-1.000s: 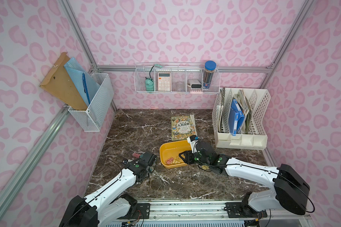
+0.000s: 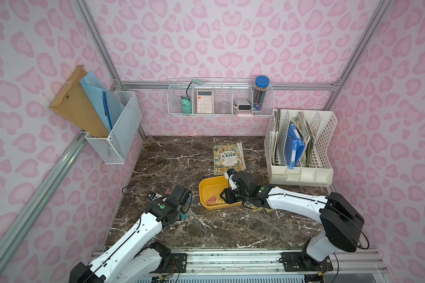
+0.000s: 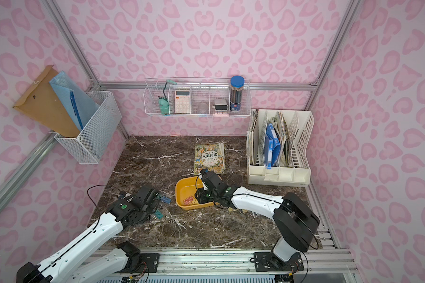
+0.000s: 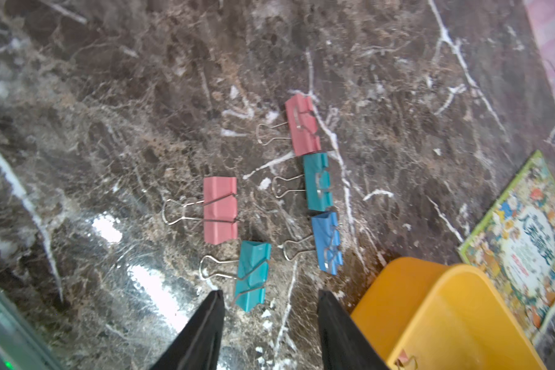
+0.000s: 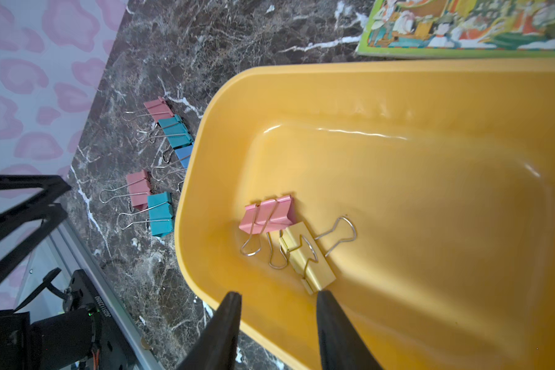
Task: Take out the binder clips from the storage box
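Observation:
In the left wrist view, several binder clips lie on the marble table: pink (image 4: 302, 123), teal (image 4: 317, 182), blue (image 4: 326, 243), pink (image 4: 220, 209) and teal (image 4: 251, 276). My left gripper is open above them with nothing between its fingers, left of the yellow storage box (image 4: 400, 296). In the right wrist view, a pink clip (image 5: 266, 217) and a yellow clip (image 5: 308, 262) lie in the box's left part. My right gripper is open over the box, near those clips, holding nothing.
A book (image 2: 227, 158) lies behind the box. A white file organizer (image 2: 299, 176) stands at the back right. A wire shelf hangs on the back wall and a mesh basket on the left wall. The table's back left is clear.
My left arm has risen and drawn slightly to the left from the clips outside the box. My right gripper has shifted slightly left over the box, with its arm's elbow raised.

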